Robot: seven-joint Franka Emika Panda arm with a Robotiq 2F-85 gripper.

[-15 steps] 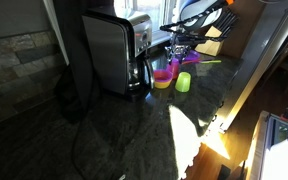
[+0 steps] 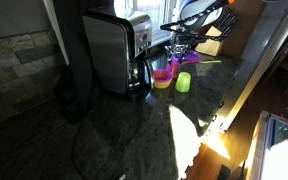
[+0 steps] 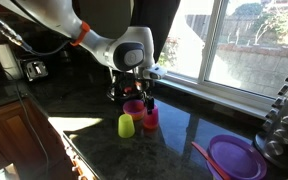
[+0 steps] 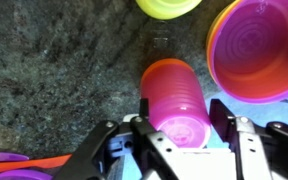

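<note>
A pink cup (image 4: 174,92) with an orange edge sits between the fingers of my gripper in the wrist view. The fingers are shut on it, one finger on either side. From the second exterior view, the pink cup (image 3: 151,120) is at or just above the counter, beneath the gripper; any gap below it is too small to tell. Close by stands a lime-green cup (image 3: 126,126). A pink and orange bowl (image 4: 252,45) lies right beside the held cup, its inside visible from above. The cup's far side is hidden.
A purple plate (image 3: 246,158) with a red utensil (image 3: 210,160) across its edge lies near the window. The coffee machine (image 2: 116,50) stands beside the bowl. Dark counter (image 2: 124,130) in front is clear.
</note>
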